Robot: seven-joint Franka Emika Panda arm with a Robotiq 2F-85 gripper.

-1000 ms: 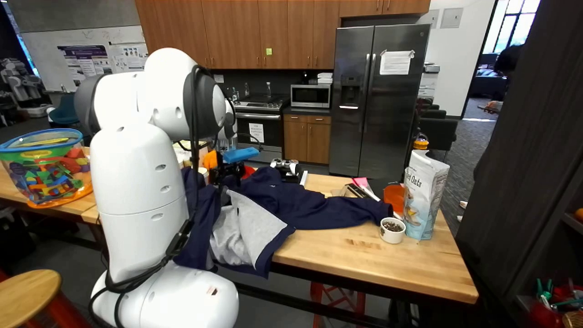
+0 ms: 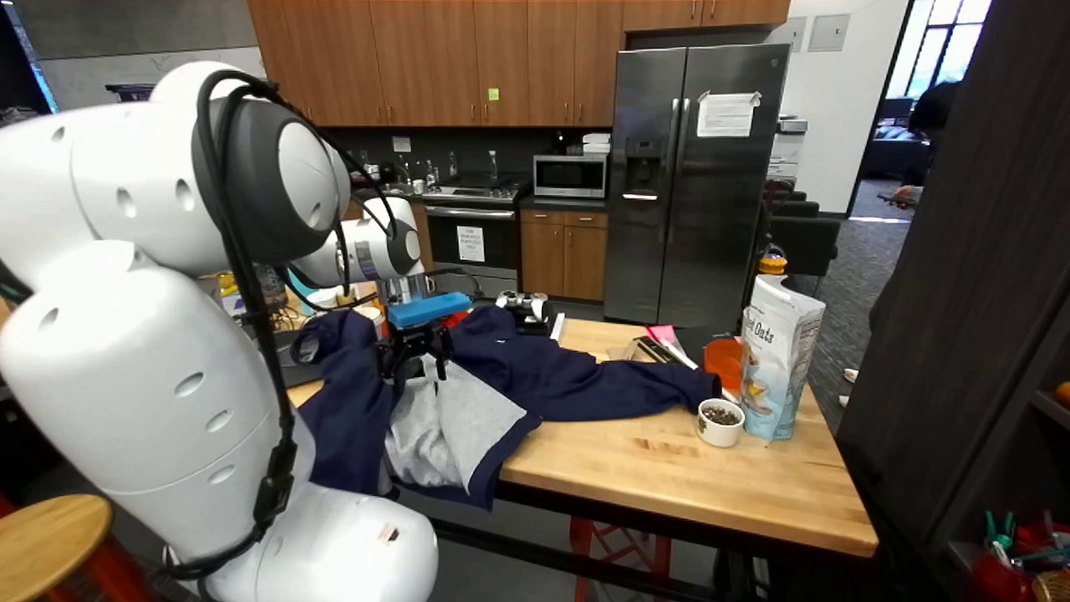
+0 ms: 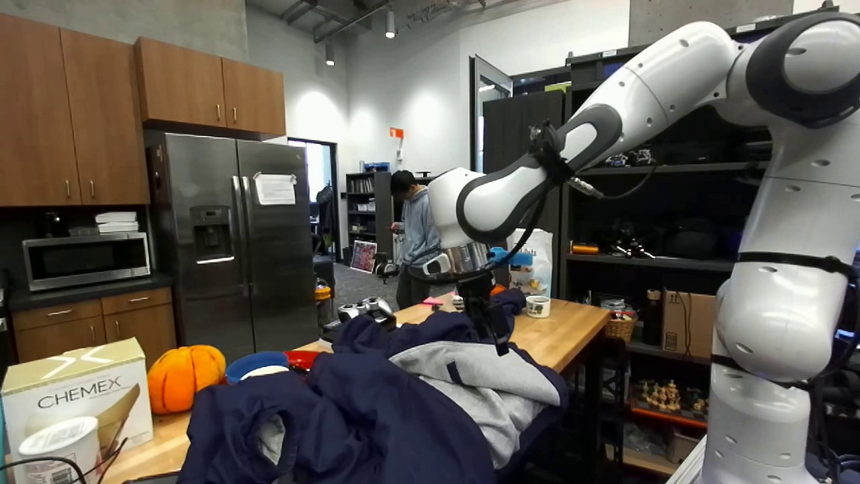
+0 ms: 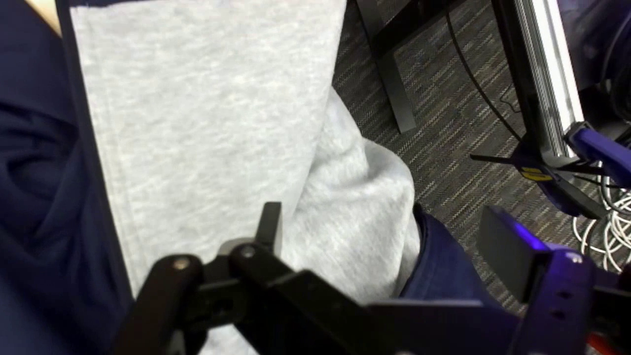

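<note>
A navy garment with a light grey inside (image 2: 577,386) is spread over the left part of the table. One flap is folded back, so its grey lining (image 4: 201,106) faces up, edged in navy. My gripper (image 2: 414,373) hangs over that grey part, pointing down and open. In the wrist view the two fingers of the gripper stand wide apart, one over the grey cloth and the other over the floor beyond the garment's edge. Nothing is pinched between them. From the second exterior view, the gripper (image 3: 488,327) appears just above or near the lining (image 3: 459,363); contact cannot be judged.
A white cup with dark bits (image 2: 720,423) and an oats bag (image 2: 782,356) stand at the table's right end. The wooden table (image 2: 642,461) is bare in front of them. A Chemex box (image 3: 80,399) and an orange pumpkin (image 3: 184,378) sit beyond the garment.
The arm has swung towards the camera, and my gripper has come nearer, over the grey lining. The garment looks unmoved.
</note>
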